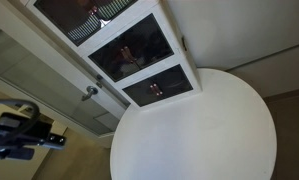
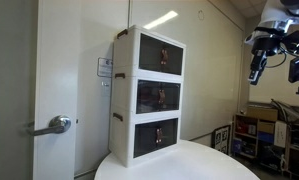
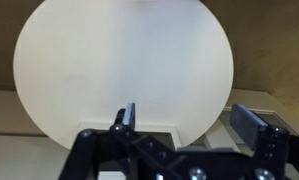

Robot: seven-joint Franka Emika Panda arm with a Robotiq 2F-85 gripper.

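Observation:
A white three-tier cabinet (image 2: 122, 110) with dark, see-through doors stands on a round white table (image 1: 204, 140). All of its doors look closed, including the bottom pair (image 1: 157, 86) and the middle pair (image 2: 157, 96). In the wrist view my gripper is open, its two fingers wide apart over the bare tabletop, with nothing between them. The black end of my arm (image 1: 14, 135) shows at the left edge of exterior view 1, clear of the cabinet. In exterior view 2 it hangs high at the right, away from the cabinet.
The tabletop in front of the cabinet is empty. Behind the cabinet are a wall and a door with a metal handle (image 2: 59, 125). Shelves (image 2: 264, 130) holding assorted items stand in the right background, beyond the table.

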